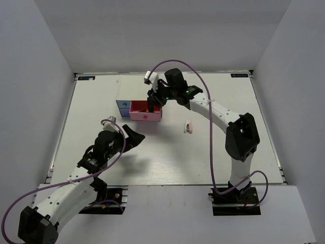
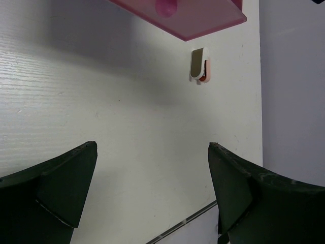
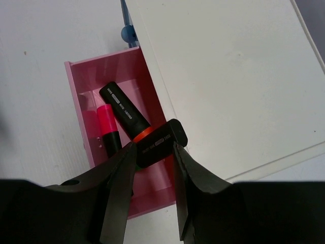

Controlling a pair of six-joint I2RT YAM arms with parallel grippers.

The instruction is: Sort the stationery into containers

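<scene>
A pink drawer [image 1: 144, 116] is pulled out from a white-topped unit [image 3: 233, 86]. In the right wrist view it holds a black marker [image 3: 121, 107], a pink-capped marker [image 3: 106, 119] and a black block-like item [image 3: 160, 147]. My right gripper is over the drawer, part open, its fingertips at the black item; whether they grip it is unclear. My left gripper stands open over bare table, in front of and left of the drawer, with nothing between its fingers.
A small white and pink item [image 1: 187, 127] lies on the table right of the drawer. The table's right side and front middle [image 1: 167, 162] are clear. A blue drawer [image 1: 123, 108] sits left of the pink one.
</scene>
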